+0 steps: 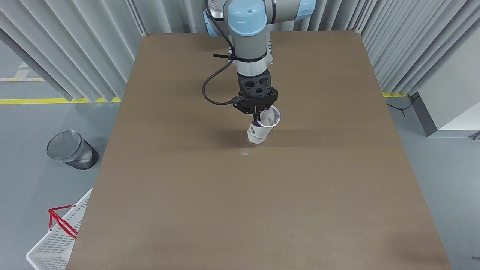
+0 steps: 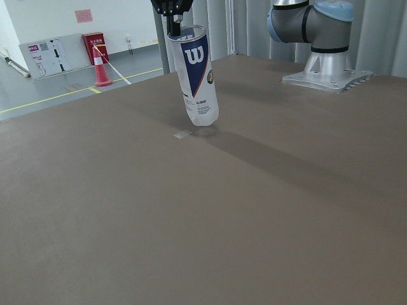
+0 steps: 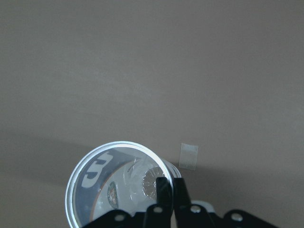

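Observation:
A clear Wilson tube with a white and blue label (image 1: 263, 128) (image 2: 197, 79) stands almost upright, slightly tilted, just above the tan table (image 1: 252, 202) near a small translucent tape patch (image 2: 183, 134). My black gripper (image 1: 257, 117) is shut on the tube's top rim from above. In the wrist view the tube's open mouth (image 3: 104, 185) shows at the lower middle, with the gripper pinching its rim. The tube's bottom does not touch the table.
The table around the tube is otherwise bare. A silver robot base (image 2: 324, 79) stands behind. Off the table on the floor at left are a dark bin (image 1: 72, 148) and a white basket (image 1: 51, 247) with red handles.

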